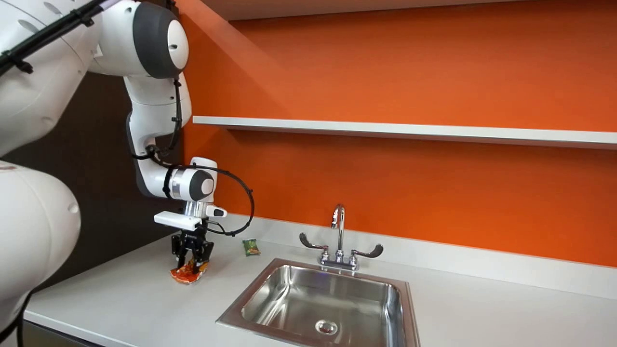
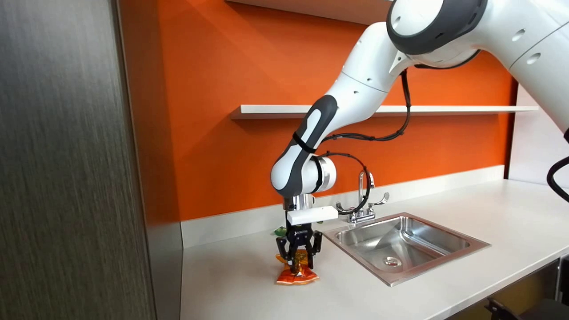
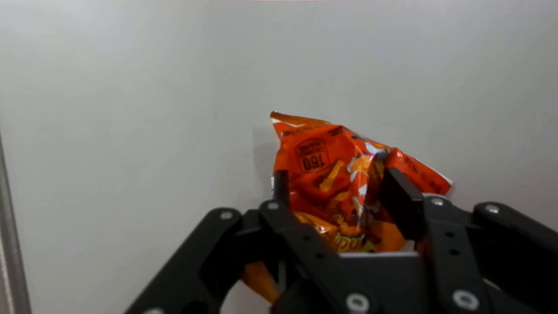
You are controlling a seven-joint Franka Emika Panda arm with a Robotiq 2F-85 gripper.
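Note:
An orange-red snack bag (image 3: 319, 172) lies on the counter, its film creased. My gripper points down over it, with one finger on each side of the bag. The fingers are part open, with a wide stretch of the bag between the fingertips. In the wrist view the right finger (image 3: 400, 199) overlaps the bag, while the left finger (image 3: 280, 187) is at its left edge. Firm contact on both sides cannot be made out. From outside, the bag (image 2: 296, 278) shows below the gripper (image 2: 302, 266), resting on the counter.
Behind the gripper, near the backsplash, lies a small green packet (image 1: 251, 247). A steel sink (image 1: 277, 315) with a faucet (image 1: 340, 237) is set into the counter to the right in the exterior views. A dark panel (image 2: 69, 160) closes the left side. Bare counter (image 1: 115, 300) surrounds the bag.

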